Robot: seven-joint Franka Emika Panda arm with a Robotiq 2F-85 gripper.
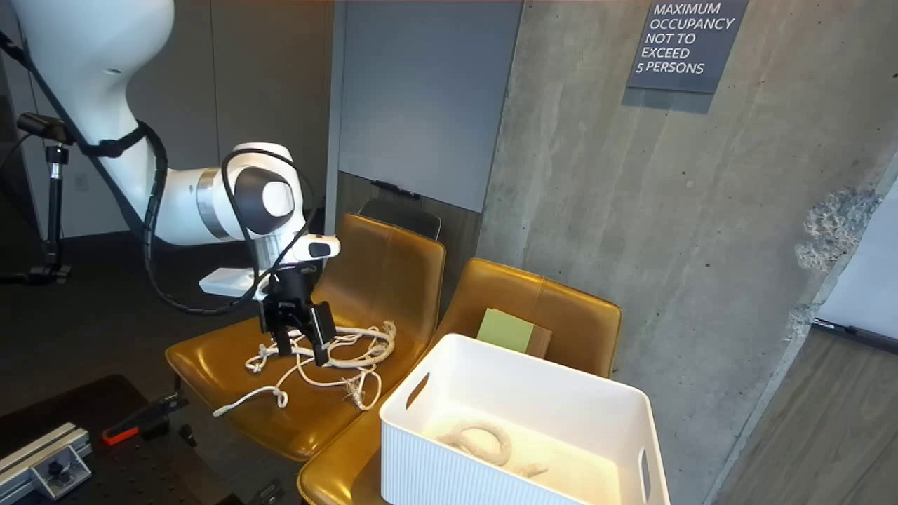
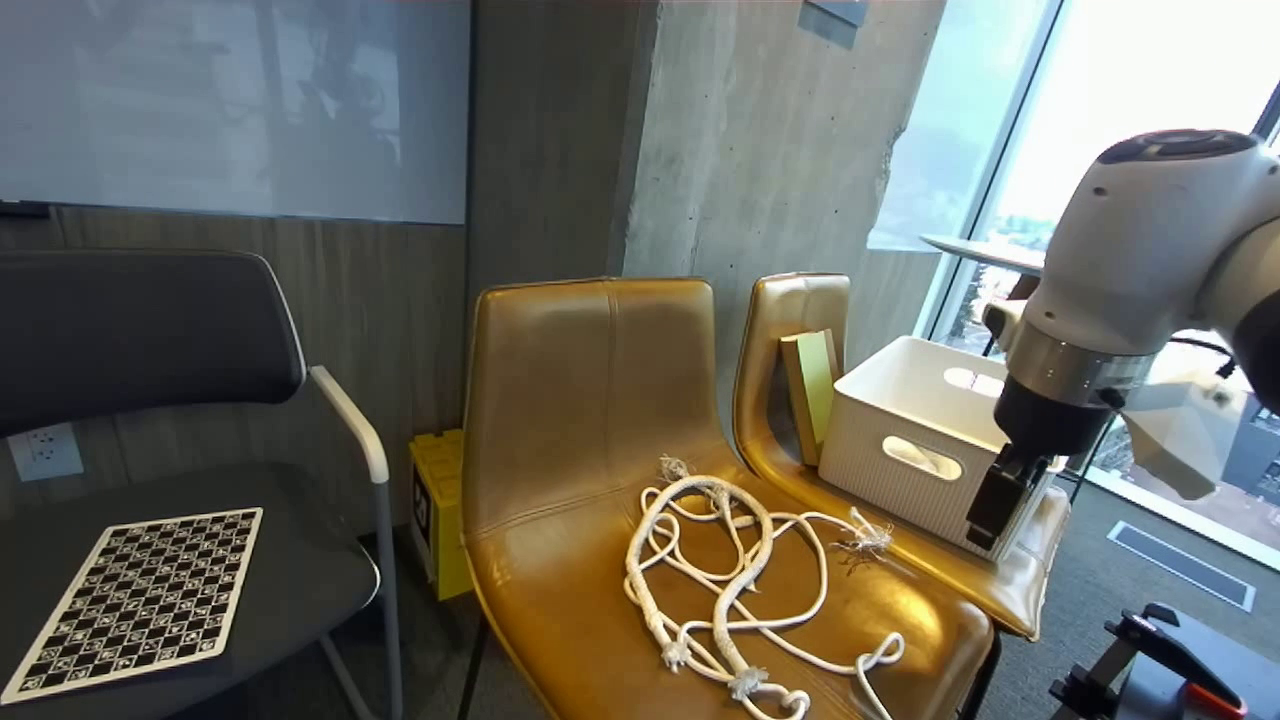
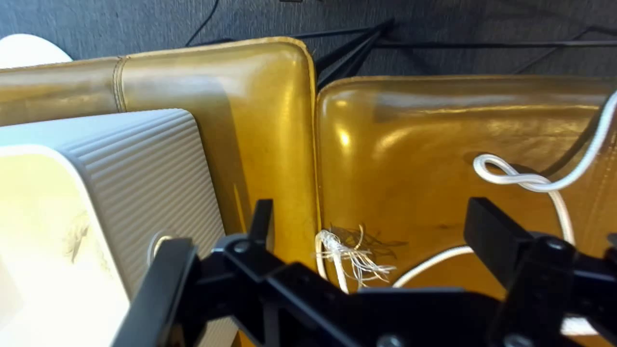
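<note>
A tangle of white rope (image 2: 723,587), thick and thin strands with frayed ends, lies on the seat of a brown chair (image 2: 590,402). In exterior view 1 my gripper (image 1: 305,346) hangs over that seat, its fingers in front of the rope (image 1: 367,360). Exterior view 2 has the gripper (image 2: 1005,504) at the right, in front of the white bin (image 2: 882,420). The wrist view shows wide-spread fingers with nothing held between them; below are a frayed rope end (image 3: 341,254) and the seam between two seats. A pale rope ring (image 1: 497,442) lies inside the bin.
The bin (image 1: 513,358) stands on the second brown chair, with a green-and-brown block (image 1: 511,334) behind it. A black chair holding a patterned board (image 2: 144,594) is at the left in exterior view 2. Tools lie on a dark table (image 1: 126,471).
</note>
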